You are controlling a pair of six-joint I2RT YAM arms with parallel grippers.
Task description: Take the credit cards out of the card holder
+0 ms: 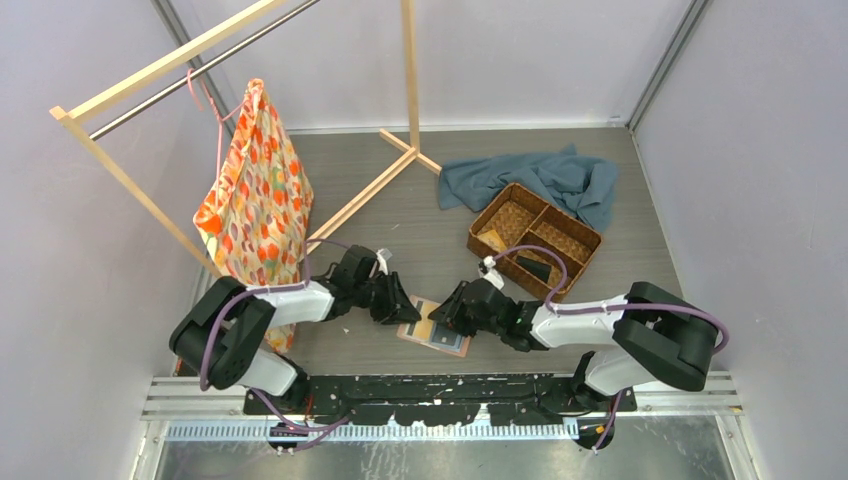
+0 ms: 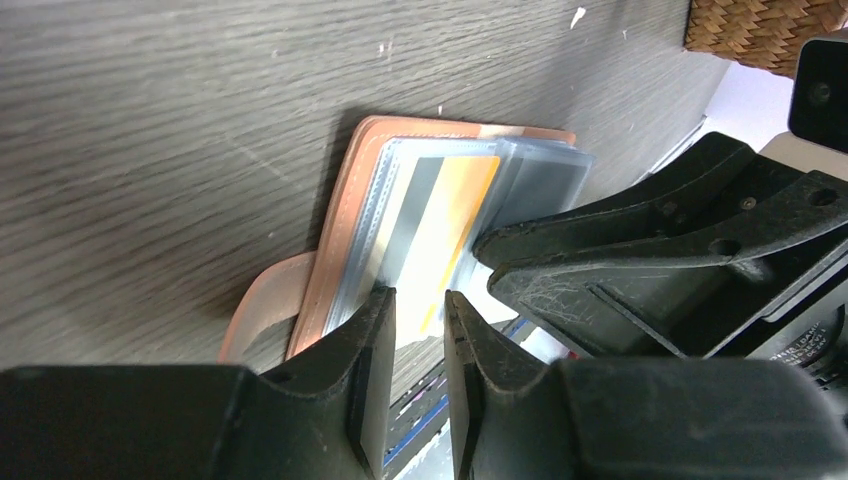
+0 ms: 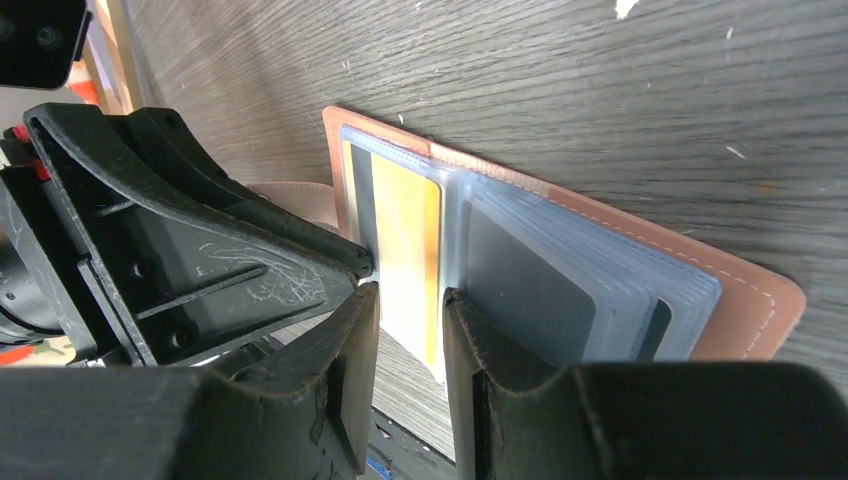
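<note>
The open card holder (image 1: 430,340) lies on the table between my grippers, a tan leather wallet with clear sleeves of cards (image 3: 404,250). My left gripper is over its left part, fingertips a little apart at the sleeves; whether anything is between them is unclear. My right gripper is over the middle, fingers apart near the edge of the yellow card. Each gripper also appears large in the other's wrist view, close beside it.
A wicker basket (image 1: 590,235) with compartments stands behind my right arm, a blue cloth (image 1: 530,175) behind it. A floral bag (image 1: 250,200) hangs from a wooden rack at the left. Bare table lies behind the holder.
</note>
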